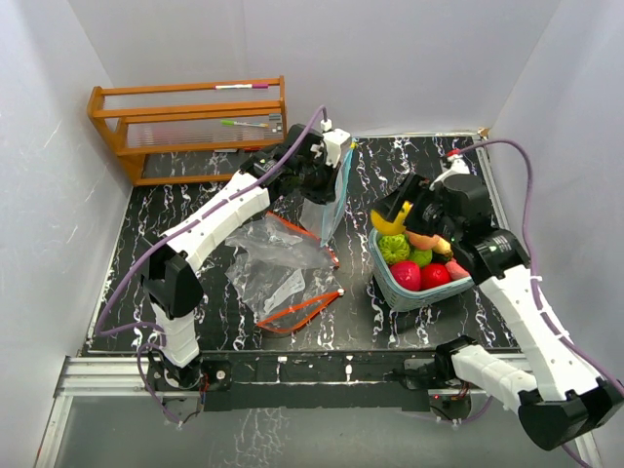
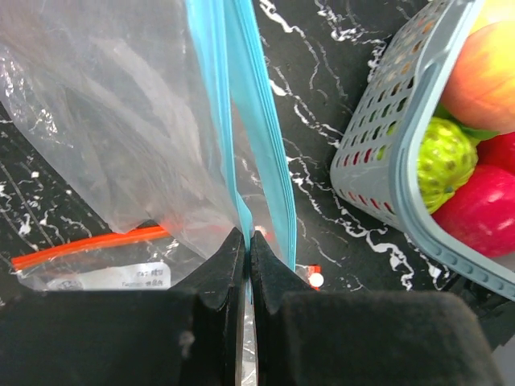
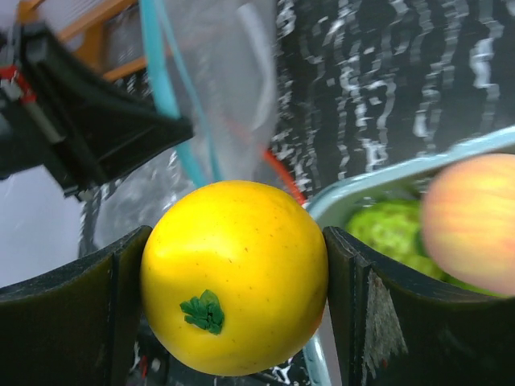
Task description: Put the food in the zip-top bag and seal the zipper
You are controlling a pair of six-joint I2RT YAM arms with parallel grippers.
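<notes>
My left gripper is shut on the blue zipper edge of a clear zip top bag (image 2: 113, 96), which hangs from it above the counter. My right gripper holds a round yellow fruit (image 3: 233, 273), lifted over the left part of a grey-blue basket (image 1: 395, 292), beside the hanging bag. In the basket lie red fruit (image 1: 436, 275), green items (image 2: 447, 161) and an orange fruit (image 2: 483, 80).
More clear bags (image 1: 283, 288) with orange zippers lie flat at the centre-left of the black marbled counter (image 1: 175, 224). A wooden rack (image 1: 175, 113) stands at the back left.
</notes>
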